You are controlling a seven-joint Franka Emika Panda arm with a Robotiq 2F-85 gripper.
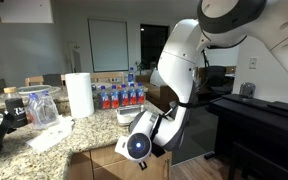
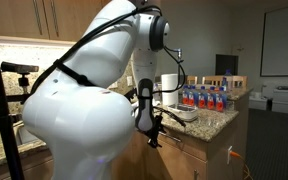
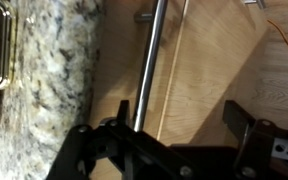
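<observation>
My gripper stands open in front of the wooden cabinet front, just below the counter's edge. In the wrist view a metal bar handle (image 3: 152, 62) runs between its two spread fingers, nearer the left one. The lower end of the bar passes out of sight behind the gripper body. Whether any finger touches the bar cannot be told. From outside, the gripper (image 1: 144, 163) hangs low beside the counter, and the second exterior view also shows it (image 2: 154, 138) by the wooden fronts.
The speckled stone countertop (image 3: 44, 105) borders the gripper on the left. On it stand a paper towel roll (image 1: 80, 95), several blue-labelled bottles (image 1: 115, 98), a dish rack (image 1: 129, 114) and a dark bottle (image 1: 14, 105). An orange cable (image 3: 284, 38) lies on the floor.
</observation>
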